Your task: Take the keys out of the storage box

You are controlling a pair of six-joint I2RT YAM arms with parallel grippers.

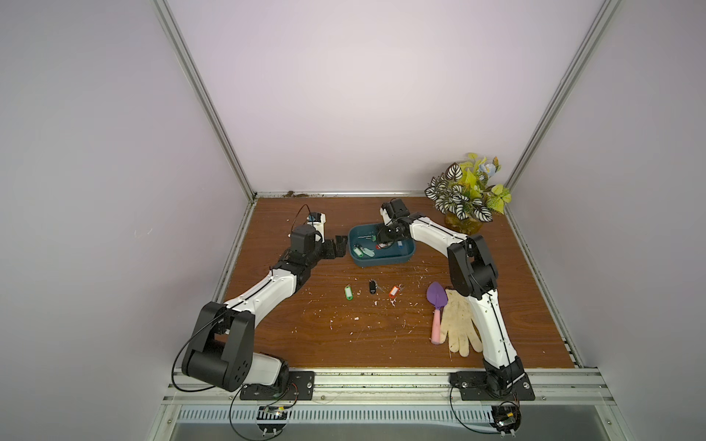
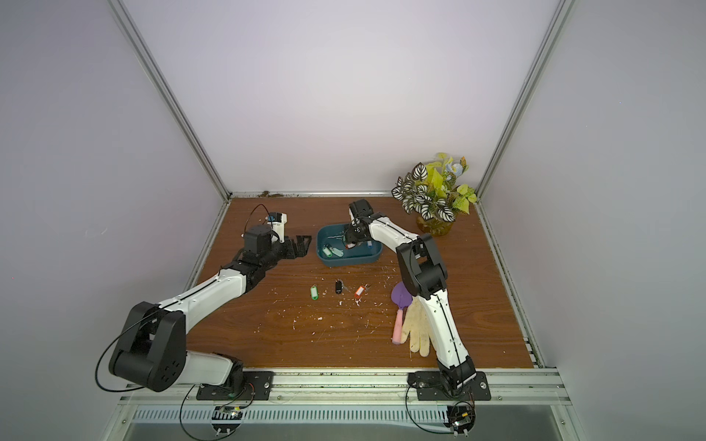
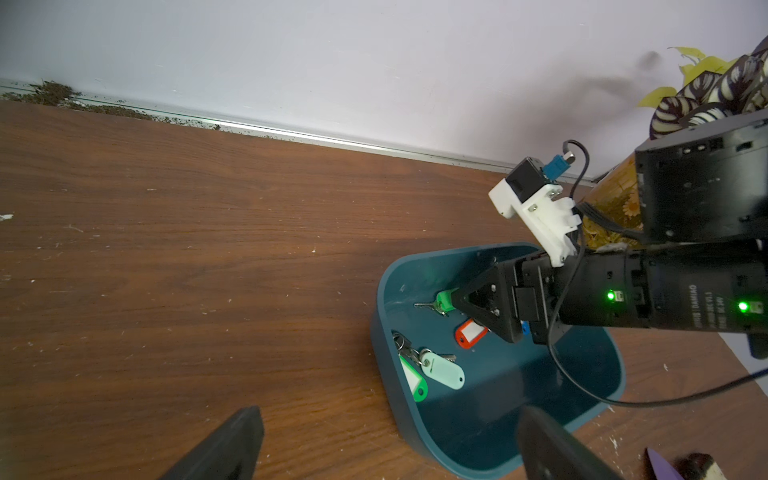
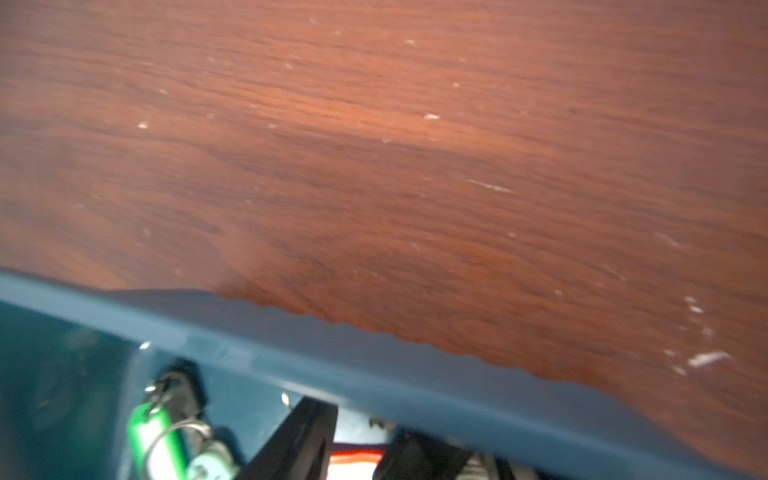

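The teal storage box (image 1: pixel 381 262) stands mid-table. Several tagged keys lie inside: a green-tagged key (image 3: pixel 445 301), a red tag (image 3: pixel 471 333), a pale mint tag (image 3: pixel 442 369) and another green tag (image 3: pixel 413 381). My right gripper reaches down into the box, open, its fingertips either side of the red tag; the bottom of its view cuts off the tips. Left of the box, my left gripper hovers open and empty. Outside on the table, in front of the box, are a green tag (image 1: pixel 348 292), a black key fob (image 1: pixel 373 286) and a red-tagged key (image 1: pixel 394 291).
A purple trowel (image 1: pixel 437 295) with a pink handle and a cream glove (image 1: pixel 461 327) lie at the front right. At the back right stands a potted plant (image 1: pixel 470 192). The front-left tabletop is clear apart from small debris.
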